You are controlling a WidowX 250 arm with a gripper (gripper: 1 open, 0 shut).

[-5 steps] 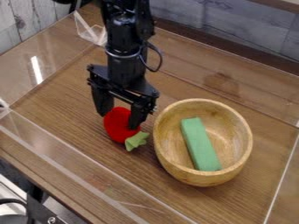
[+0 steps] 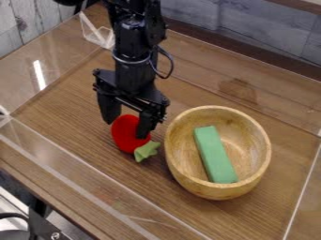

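Observation:
My black gripper hangs low over the table with its fingers open, right above and around a red strawberry-like object with green leaves toward the lower right. Whether the fingertips touch it I cannot tell. Just right of it sits a wooden bowl holding a long green block.
The wooden table is clear to the left and at the far right. A pale wall with a dark edge is at the top left, and a dark cable lies at the bottom left corner.
The gripper and arm have shifted very slightly to the left; the red object and bowl look unmoved.

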